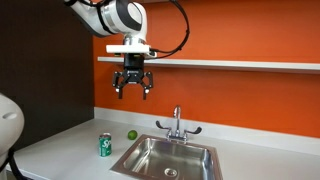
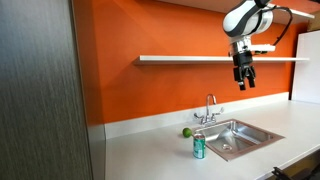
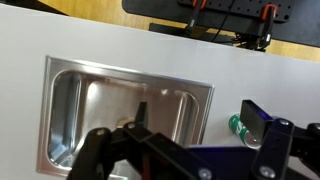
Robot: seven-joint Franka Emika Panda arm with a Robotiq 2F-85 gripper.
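Observation:
High above the counter hangs my gripper (image 1: pixel 132 93), open, its two fingers spread wide with nothing between them. Seen in the wrist view, the gripper has one fingertip over the sink and the other beside the can. A green soda can (image 1: pixel 105 145) stands upright on the counter left of the sink; exterior view 2 shows the can (image 2: pixel 199 147) too. Behind it, near the wall, lies a small round green fruit (image 1: pixel 132 135), perhaps a lime. The steel sink (image 1: pixel 147 144) looks empty.
A faucet (image 1: pixel 177 125) with two lever handles rises behind the sink. One long white shelf (image 1: pixel 230 66) crosses the orange wall at about the arm's height. The white counter (image 1: pixel 260 164) is bare right of the sink.

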